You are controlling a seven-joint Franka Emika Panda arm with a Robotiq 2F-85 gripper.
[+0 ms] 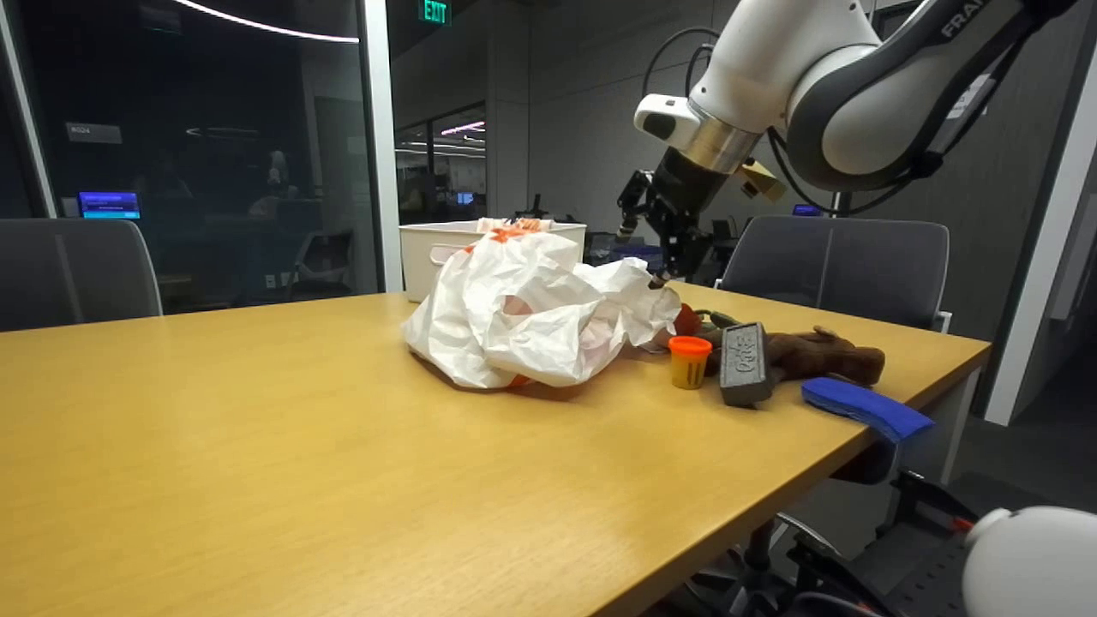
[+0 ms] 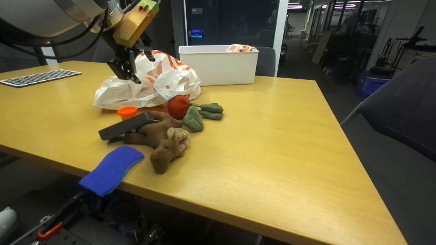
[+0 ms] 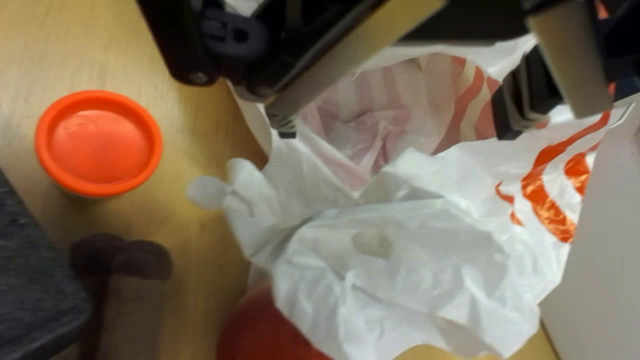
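My gripper is open, its fingers (image 3: 348,63) wide apart over the mouth of a crumpled white plastic bag (image 3: 414,252) with orange markings. No object shows held between them. In exterior view 1 the gripper (image 1: 644,255) hangs just above the bag's right end; contact cannot be told. The bag (image 1: 514,308) lies on the table with its opening partly spread. Close by stand an orange-lidded tub (image 1: 689,362), a grey block (image 1: 745,362), a brown plush animal (image 2: 165,141) and a red plush vegetable with green leaves (image 2: 178,107).
Behind the bag is a white bin (image 2: 220,67) with some cloth (image 2: 241,48) at its top. A blue cloth piece (image 2: 112,169) overhangs the table edge. One keyboard (image 2: 39,77) lies at the far left in exterior view 2. Bare table (image 1: 257,463) fills the left in exterior view 1.
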